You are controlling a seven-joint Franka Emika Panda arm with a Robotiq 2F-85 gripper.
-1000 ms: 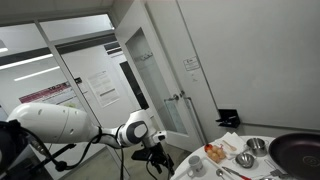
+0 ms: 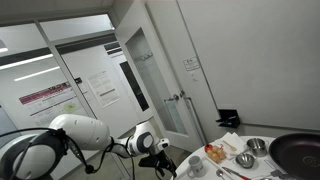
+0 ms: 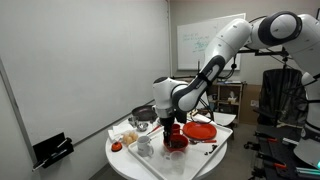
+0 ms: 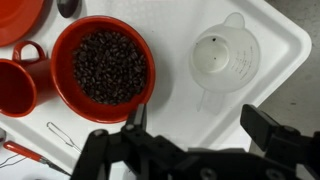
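Note:
In the wrist view a red bowl (image 4: 64,75) filled with dark beans (image 4: 110,68) sits on a white tray (image 4: 185,12). To its right on the tray is a clear cup (image 4: 222,58) with a handle, which looks empty. My gripper is open above the tray, its fingertips wide apart with nothing between them. The bowl lies beyond the left finger and the cup lies ahead of the gap. In exterior view 2 the gripper points down over the tray, close to the red bowl (image 3: 179,142).
A red mug (image 4: 18,85) stands left of the bowl, with a red-handled tool (image 4: 30,151) below it. In exterior view 2 a red plate (image 3: 199,131) lies right of the bowl. A white mug (image 2: 196,167) and a dark pan (image 2: 297,155) show in exterior view 1.
The white arm has come down a little and its wrist has shifted slightly to the right in exterior view 1. The objects on the table look unmoved.

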